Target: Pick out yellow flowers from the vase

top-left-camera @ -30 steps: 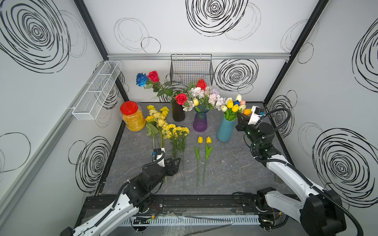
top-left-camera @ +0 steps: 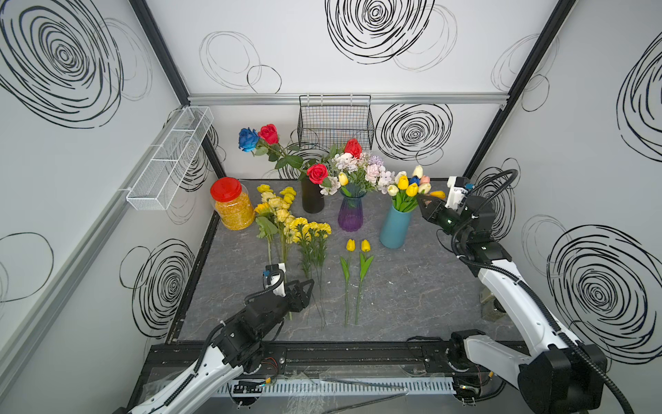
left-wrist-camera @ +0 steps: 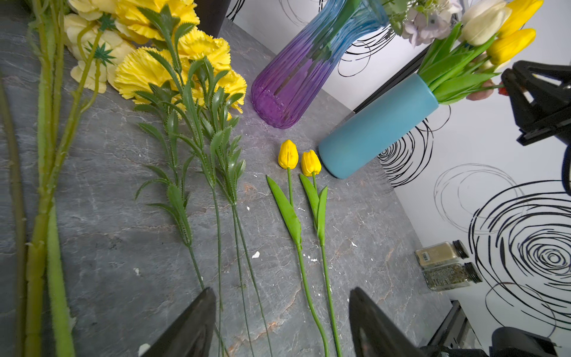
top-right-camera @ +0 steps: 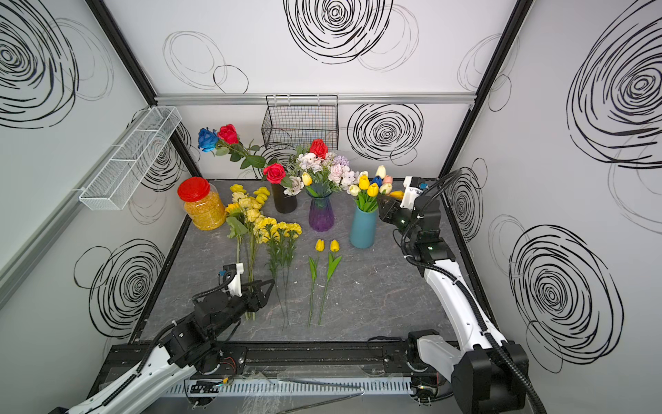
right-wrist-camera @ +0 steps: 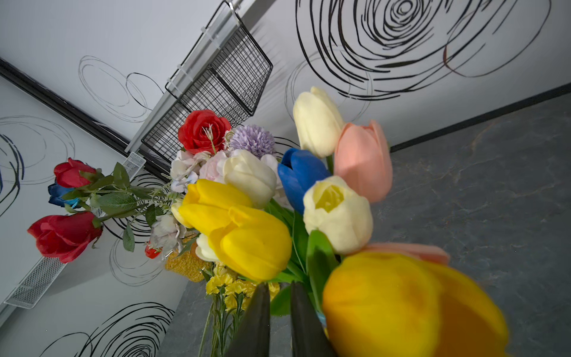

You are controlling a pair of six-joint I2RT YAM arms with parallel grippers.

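The blue vase (top-left-camera: 395,229) stands upright at the right, holding mixed tulips. Yellow tulips (right-wrist-camera: 249,241) lean out among white, blue and pink ones, and a large yellow-orange tulip (right-wrist-camera: 410,306) is close to the camera in the right wrist view. My right gripper is shut at the stems and leaves below the blooms, with no stem clearly seen between its fingers. Two yellow tulips (left-wrist-camera: 300,157) lie side by side on the table. Over the table front, my left gripper is open and empty, its fingers framing bare table and lying stems.
Yellow carnations (top-left-camera: 310,231) and paler yellow flowers (top-left-camera: 279,207) lie to the left. A purple vase (top-left-camera: 351,214), a dark vase (top-left-camera: 312,196) and a red-lidded jar (top-left-camera: 233,203) line the back. Table right of the lying tulips is clear except for the blue vase and two small jars near the right edge.
The right gripper has shifted slightly right and up, its wrist turned. The yellow-orange tulip beside it moved slightly right. My left arm barely shifted.
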